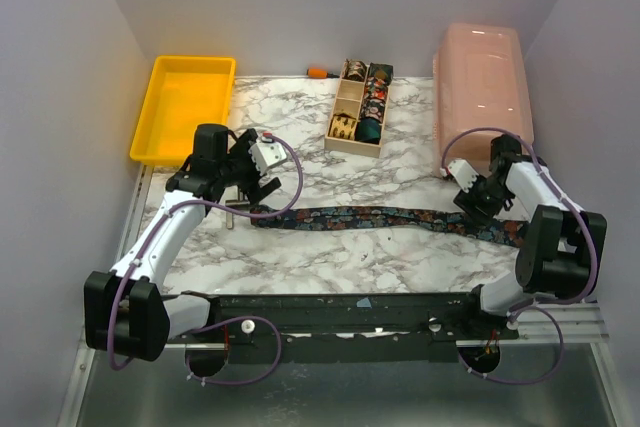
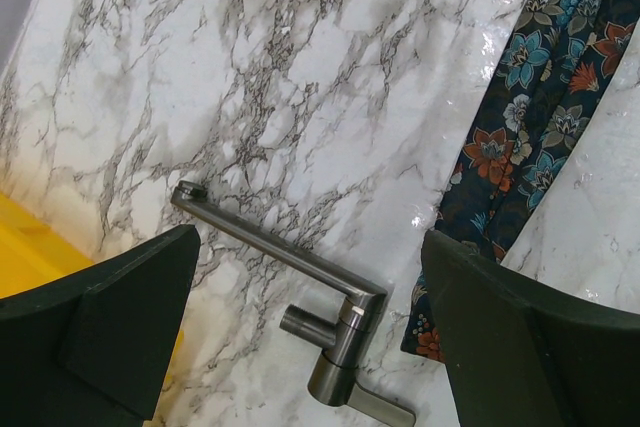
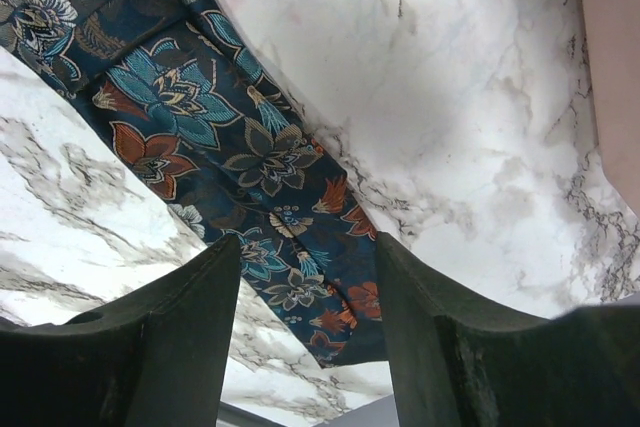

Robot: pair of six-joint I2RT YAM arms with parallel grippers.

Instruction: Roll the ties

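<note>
A dark floral tie point(image 1: 360, 218) lies stretched flat across the marble table, its narrow end at left and its wide end at right. In the right wrist view the tie point(image 3: 255, 162) has a crosswise fold at upper left. Its far tip runs down between the fingers of my right gripper, which stands open above it, holding nothing. My left gripper is open with nothing gripped, over the table near the tie's left end. A metal faucet point(image 2: 345, 337) lies between its fingers in view, beside the tie's tip point(image 2: 425, 332).
A partitioned wooden box point(image 1: 355, 145) at the back holds several rolled ties and has an empty compartment. Near it lies an orange-handled tool point(image 1: 318, 73). A yellow tray point(image 1: 150, 112) stands back left, a pink bin point(image 1: 485, 87) back right. The front middle of the table is clear.
</note>
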